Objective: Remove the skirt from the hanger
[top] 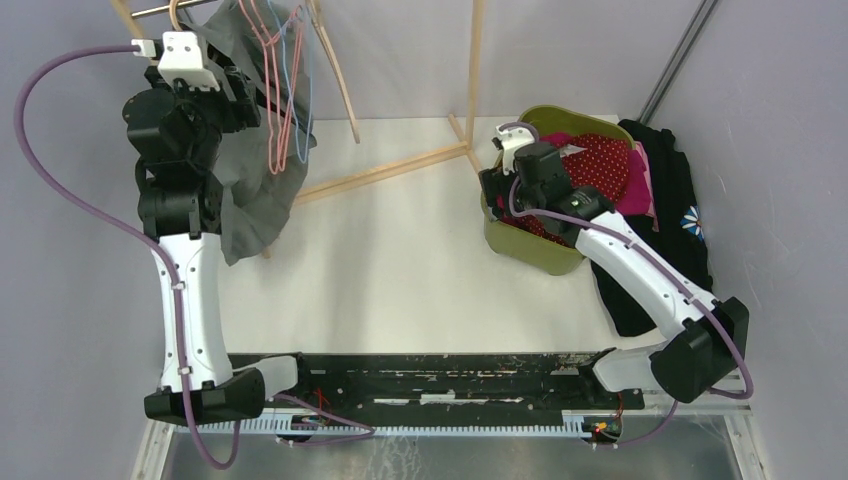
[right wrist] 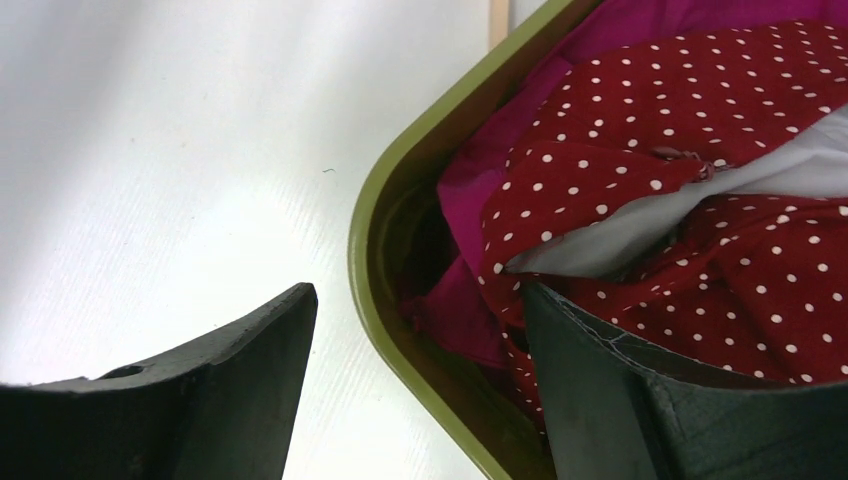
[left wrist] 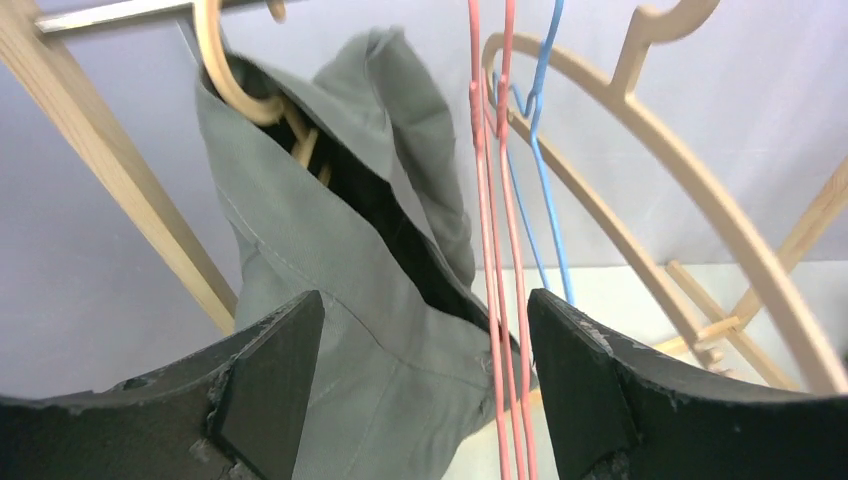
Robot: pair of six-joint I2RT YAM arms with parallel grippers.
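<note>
A grey skirt (top: 255, 205) hangs at the far left, its dark inside showing through the gaping waist. In the left wrist view, the wooden hanger (left wrist: 222, 75) curves down from the rail into the opening of the skirt (left wrist: 345, 300); the rest of its body is mostly hidden by the cloth. My left gripper is in front of the skirt with its fingers apart and nothing clearly gripped between them. At the basket on the right, my right gripper is open, one finger beside the rim and the other against dotted red cloth (right wrist: 600, 180).
Pink and blue hangers (top: 285, 90) dangle just right of the skirt, crossing in front of it. A wooden rack bar (top: 385, 172) rests on the white table. The green basket (top: 530, 255) holds clothes, and black clothing (top: 675, 190) lies beside it. The table's middle is clear.
</note>
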